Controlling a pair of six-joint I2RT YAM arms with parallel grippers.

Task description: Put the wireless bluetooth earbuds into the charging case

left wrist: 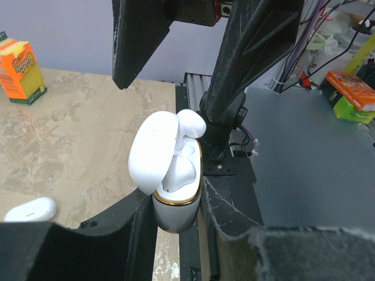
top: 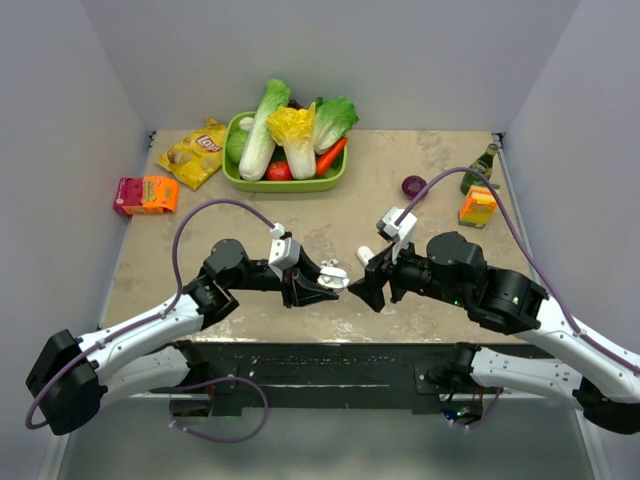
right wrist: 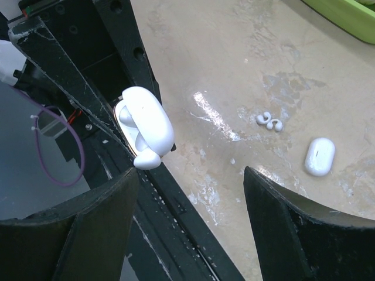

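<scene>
A white charging case point(left wrist: 176, 204) is held upright, lid open, in my left gripper point(top: 320, 285), with white pieces inside and on its top edge. My right gripper point(top: 365, 290) hangs just right of the case, parted with nothing between its fingers; in the left wrist view its black fingers point(left wrist: 243, 55) reach over the case. Two small white earbuds point(right wrist: 269, 121) lie together on the table behind the case. A white rounded case-like piece lies beside them, also seen in the left wrist view.
A green basket of vegetables point(top: 240, 175) stands at the back, with snack packets point(top: 145, 195) to the left. An onion point(top: 414, 186), a juice carton point(top: 478, 208) and a bottle are at the back right. The table's front edge lies below both grippers.
</scene>
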